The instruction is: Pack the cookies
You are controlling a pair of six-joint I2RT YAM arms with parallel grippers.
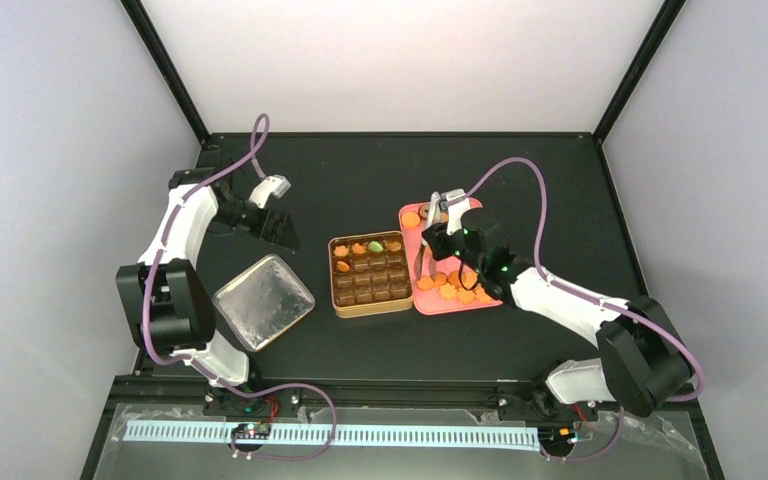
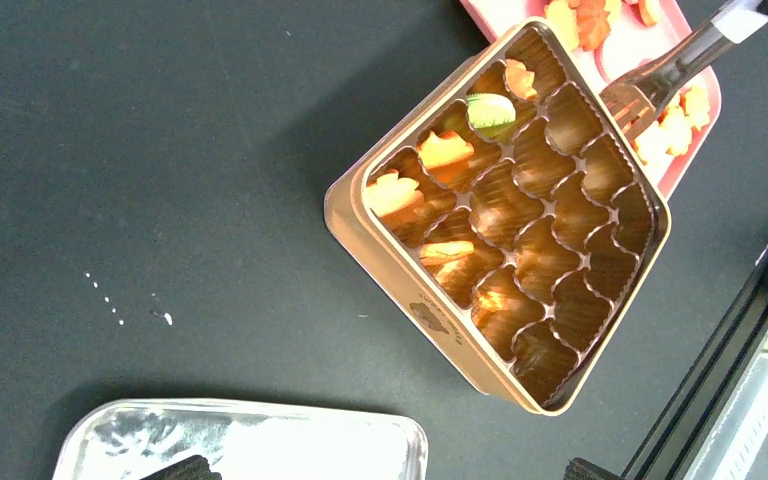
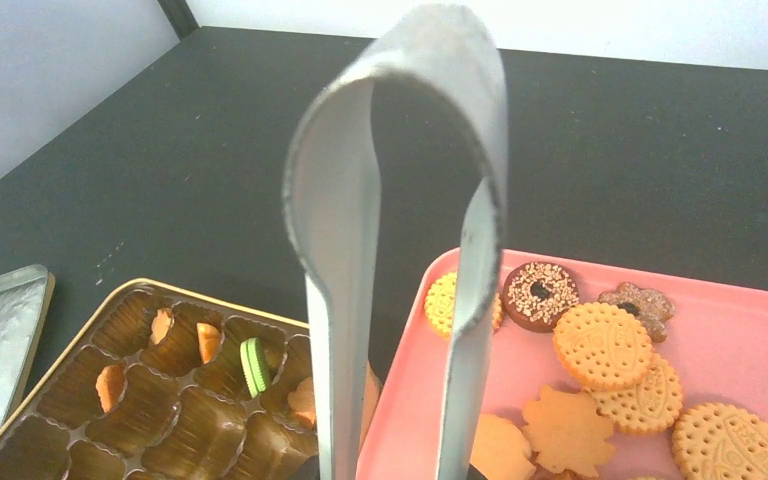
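The gold cookie tin (image 1: 370,300) stands in the middle, several cookies in its back-row compartments and one below at the left; many compartments are empty. Right of it lies the pink tray (image 1: 460,305) with loose round, flower and chocolate cookies. My right gripper (image 1: 423,255) holds its metal utensil tips over the tray's left part, beside the tin; in the left wrist view slotted tips (image 2: 640,95) show there. I cannot see anything held between them. My left gripper (image 1: 280,230) stands open above the table, left of the tin, its fingertips at the bottom edge of the left wrist view.
A silver lid (image 1: 264,300) lies at the left front, beside the tin. The back of the black table (image 1: 340,175) is clear. Dark frame rails border the workspace.
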